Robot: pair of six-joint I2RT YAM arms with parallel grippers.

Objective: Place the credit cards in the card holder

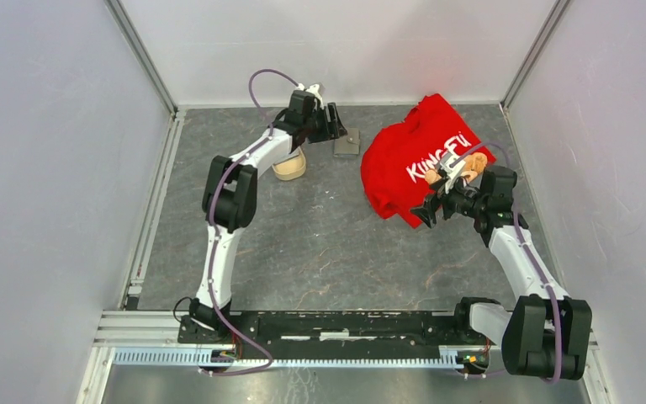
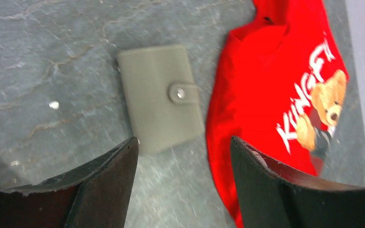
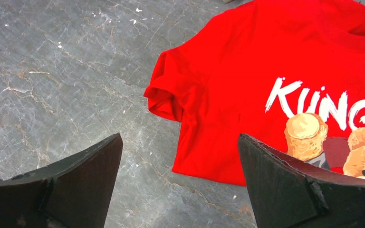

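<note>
The grey-olive card holder point(image 2: 152, 114), with a snap tab, lies flat on the floor at the back, left of the red shirt. My left gripper is open, just beside and over it, with nothing between its fingers. In the top view a cream tray point(image 1: 290, 171) is largely hidden under the left arm; whatever cards it holds are hard to see. My right gripper stands open over the lower part of the red shirt, nothing between its fingers.
The red KUNGFU shirt point(image 1: 399, 168) is spread over the right of the grey surface point(image 1: 328, 261). The front and middle of the surface are clear; white walls bound the sides and back.
</note>
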